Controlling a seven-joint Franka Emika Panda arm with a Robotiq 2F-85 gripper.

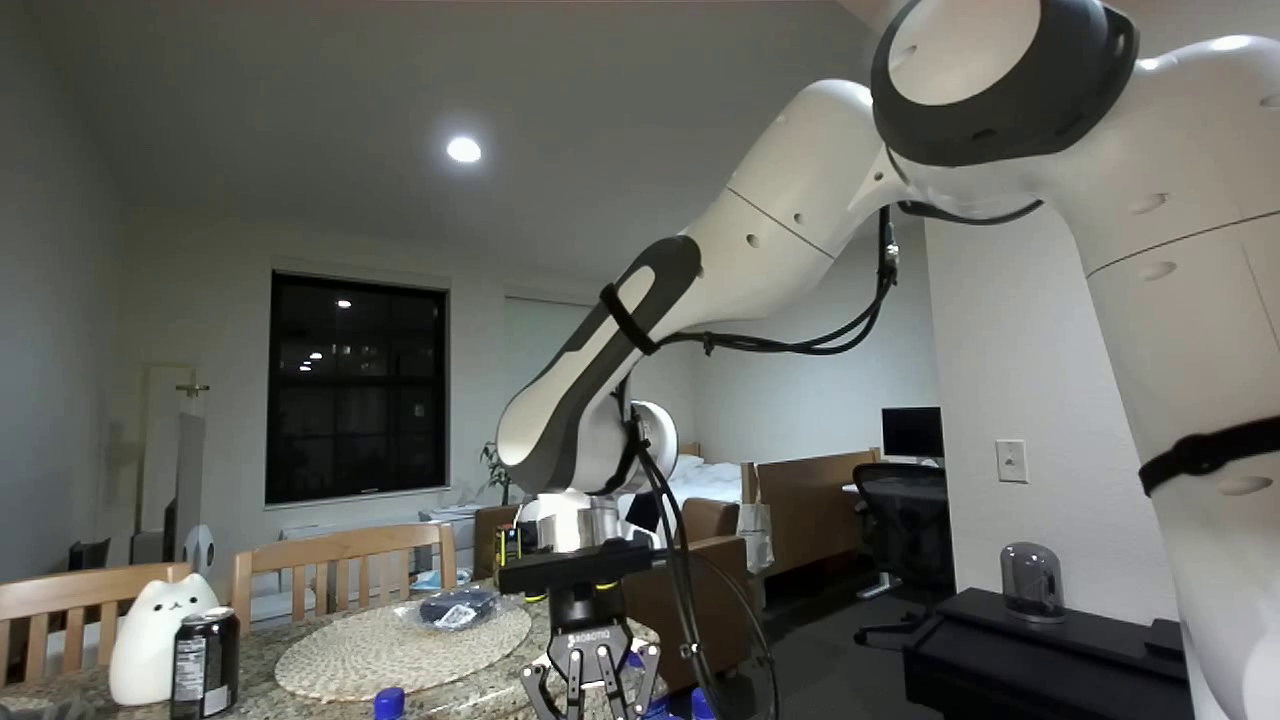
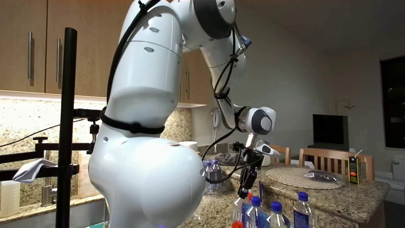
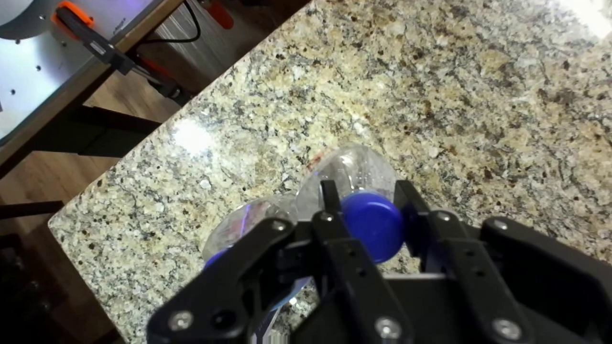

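In the wrist view, my gripper is shut on the blue cap (image 3: 373, 226) of a clear water bottle (image 3: 353, 166), one finger on each side. That bottle appears to stand on the speckled granite counter (image 3: 487, 114). Close beside it on the left is a second bottle (image 3: 246, 220), partly covered by my gripper. From exterior view 2, the gripper (image 2: 244, 193) points down at the bottle group, over a Fiji-labelled bottle (image 2: 238, 209). The fingertips run out of the bottom of exterior view 1, where the gripper (image 1: 590, 702) is seen from the front.
More blue-capped bottles stand close by, among them one bottle (image 2: 302, 211) to the right. Farther back are a woven mat (image 1: 360, 654) with a plastic bag (image 1: 456, 610), a black can (image 1: 204, 666) and a white cat figure (image 1: 156, 636). Counter beyond the held bottle has more bottles and a grey cloth on it.
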